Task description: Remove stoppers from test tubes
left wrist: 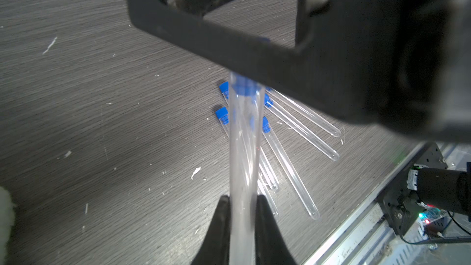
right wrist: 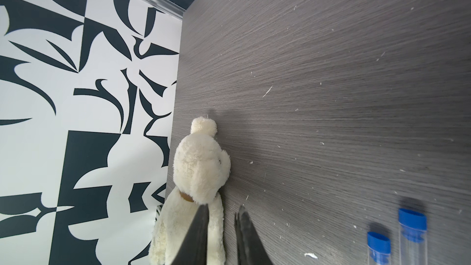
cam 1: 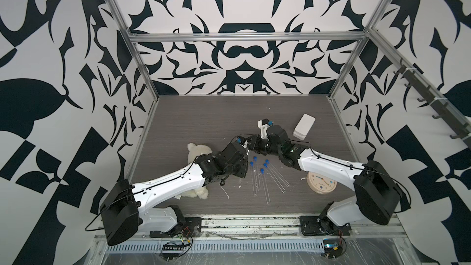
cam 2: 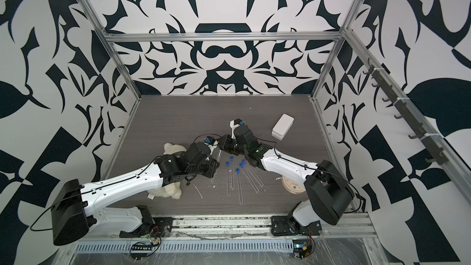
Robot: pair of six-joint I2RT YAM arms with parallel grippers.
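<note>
A clear test tube (left wrist: 245, 152) with a blue stopper (left wrist: 245, 85) stands upright between the fingers of my left gripper, which is shut on it. Across the tube's top, a black part of the right gripper covers some of the stopper in the left wrist view. My right gripper is part open, and only the background shows between its fingertips. Whether it touches the stopper is hidden. On the table, several more stoppered tubes lie side by side, with blue caps (right wrist: 412, 219) also in the right wrist view.
A cream plush toy (right wrist: 201, 166) lies at the left, partly under the left arm. Toward the right are a white box (cam 1: 304, 126) and a round clock (cam 1: 321, 183). The back of the table (cam 1: 215, 112) is bare.
</note>
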